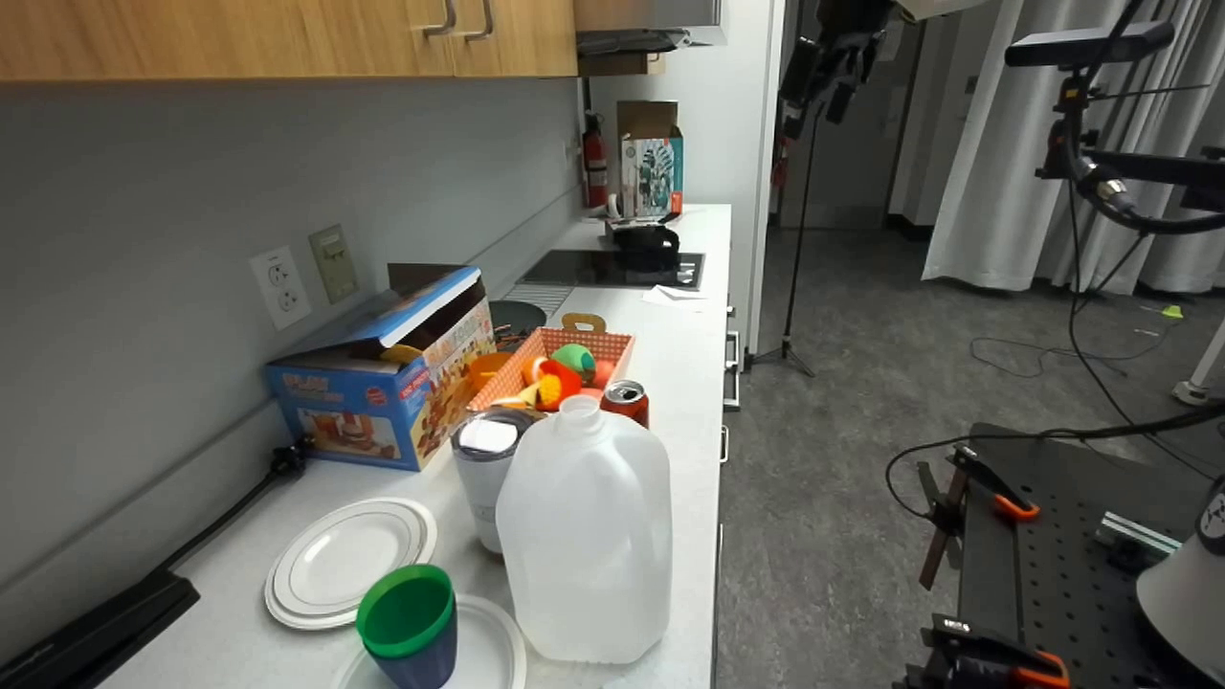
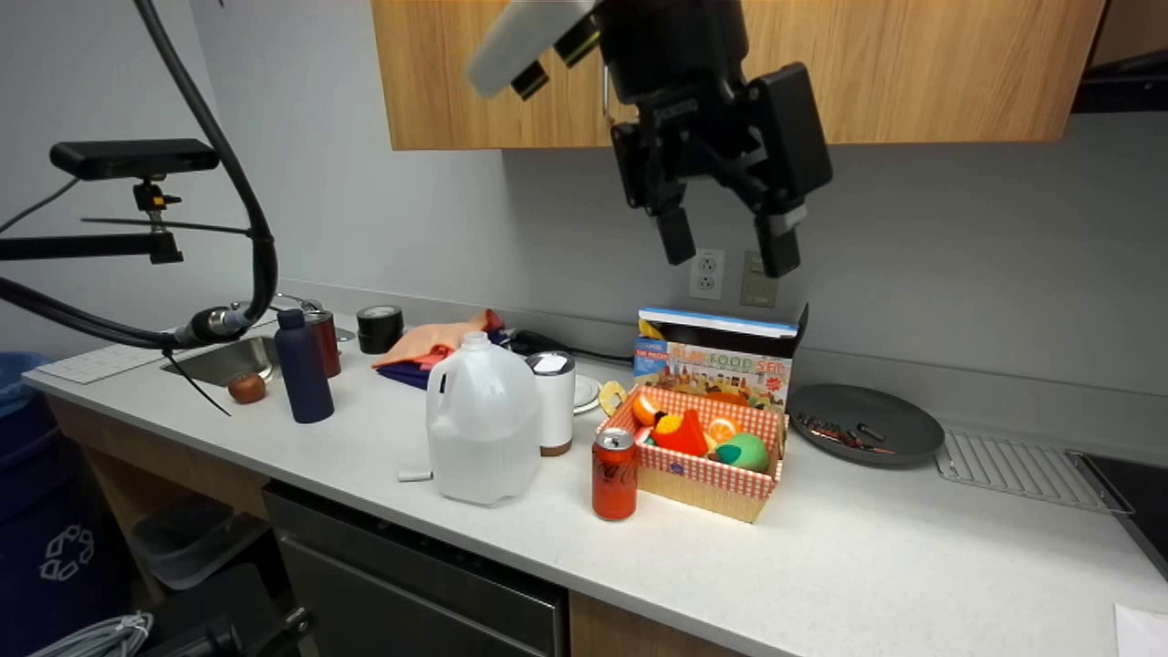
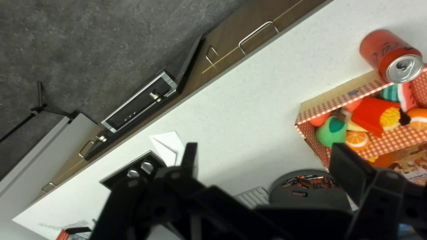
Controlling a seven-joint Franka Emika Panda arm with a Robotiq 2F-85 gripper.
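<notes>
My gripper is open and empty, raised well above the counter in exterior view 2. In the wrist view its fingers stand wide apart with bare countertop, a wire rack and a dark pan beyond them. A checked basket holds toy food, among it a red fries toy and a green fruit. Beside the basket a red can stands upright. Left of the can is a translucent plastic jug, with a white tumbler behind it.
A dark pan with small items lies right of the basket, near a wire rack. Behind stands a play food box. Upper cabinets hang over the counter. Right of the can, the counter's front is clear.
</notes>
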